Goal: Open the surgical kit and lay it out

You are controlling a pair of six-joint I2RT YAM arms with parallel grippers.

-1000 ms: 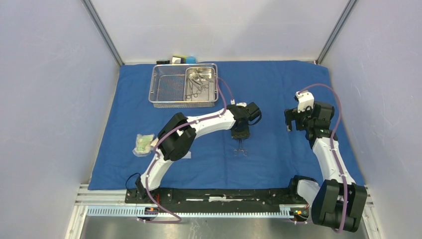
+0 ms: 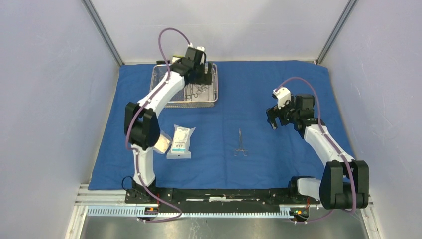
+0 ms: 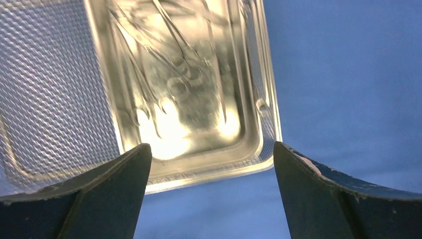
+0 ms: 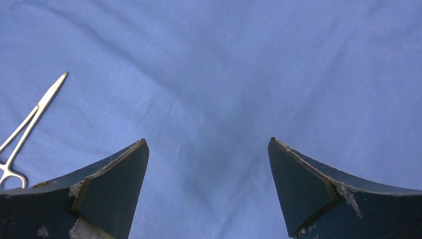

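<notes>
A wire-mesh basket [image 2: 159,79] stands at the back left, with a shallow metal tray [image 3: 244,134] in its right part. Several scissor-like instruments [image 3: 169,55] lie in that tray, blurred in the left wrist view. My left gripper is over the tray, its fingers wide apart and nothing between them. One metal clamp [image 2: 240,144] lies alone on the blue cloth, its rings toward the front; in the right wrist view the same clamp [image 4: 32,119] shows at the left. Right of it, above bare cloth, my right gripper is open and empty.
Two clear packages [image 2: 180,142] [image 2: 162,143] lie on the cloth at the front left, beside the left arm. Small boxes sit behind the basket, partly hidden by that arm. The blue cloth [image 2: 268,79] is bare across the centre and back right.
My left gripper has moved from above the lone clamp back and left to over the tray. The right gripper has shifted left, toward the middle. The lone clamp has stayed in place.
</notes>
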